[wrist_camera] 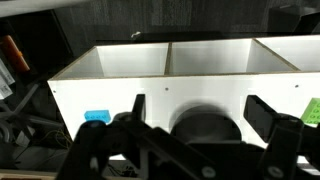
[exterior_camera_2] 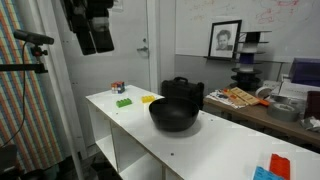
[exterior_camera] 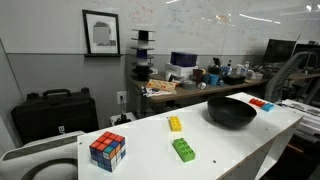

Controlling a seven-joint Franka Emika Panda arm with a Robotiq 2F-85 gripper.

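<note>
In the wrist view my gripper has its two fingers spread wide, with nothing between them. It hangs high over the white table (wrist_camera: 150, 92), and its body covers part of the black bowl (wrist_camera: 205, 122) below. The same bowl (exterior_camera: 232, 112) shows whole in exterior view 1. A green block (exterior_camera: 183, 150), a yellow block (exterior_camera: 175, 124) and a Rubik's cube (exterior_camera: 108, 151) sit to its left. Part of my arm (exterior_camera_2: 92, 28) shows at the upper left of exterior view 2.
A blue block (exterior_camera_2: 266, 174) and a red block (exterior_camera_2: 280, 166) lie at the table's other end. Open white compartments (wrist_camera: 125, 62) run beneath the table's edge. Beyond the table stands a wooden bench (exterior_camera_2: 255, 112) with several items. Bare tabletop surrounds the bowl.
</note>
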